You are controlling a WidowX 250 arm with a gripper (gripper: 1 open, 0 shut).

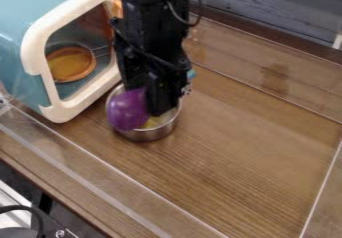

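A purple round object (128, 109) sits low over a metal bowl (150, 132), with my black gripper (150, 96) shut on it. The gripper comes down from above and hides much of the bowl's back. A small patch of a yellow item shows inside the bowl behind the purple object.
A light blue box with a white-framed opening (40, 92) stands at left, an orange dish (70, 62) inside it. The wooden counter (261, 152) is clear to the right. A wall runs along the back.
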